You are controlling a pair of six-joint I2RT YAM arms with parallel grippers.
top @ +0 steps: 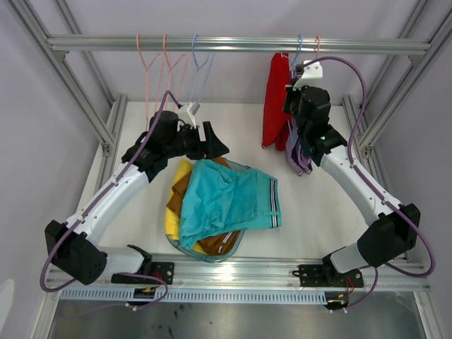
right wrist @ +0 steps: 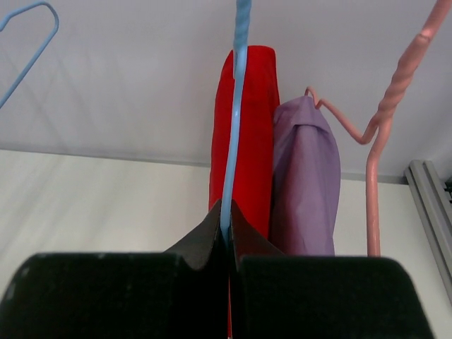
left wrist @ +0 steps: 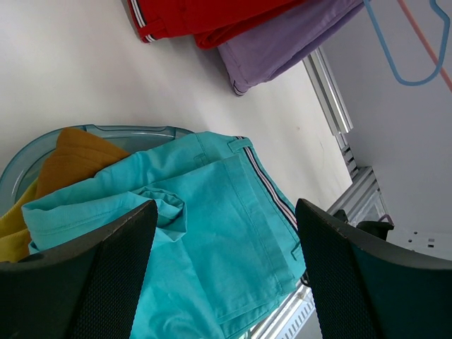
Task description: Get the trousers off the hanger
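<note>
My right gripper is shut on the thin blue hanger (right wrist: 234,134) under the rail. Just beyond it hang red trousers (top: 274,106) and purple trousers (right wrist: 302,176), the purple on a pink hanger (right wrist: 392,106). My left gripper (top: 212,141) is held open over the basket (left wrist: 134,132), which holds turquoise trousers (top: 226,198) over brown (left wrist: 85,155) and yellow cloth (top: 173,219). In the left wrist view both fingers stand wide apart with nothing held.
Empty pink and blue hangers (top: 201,67) hang on the left of the rail (top: 233,44). The white floor (top: 318,212) is clear right of the basket. Frame posts edge both sides.
</note>
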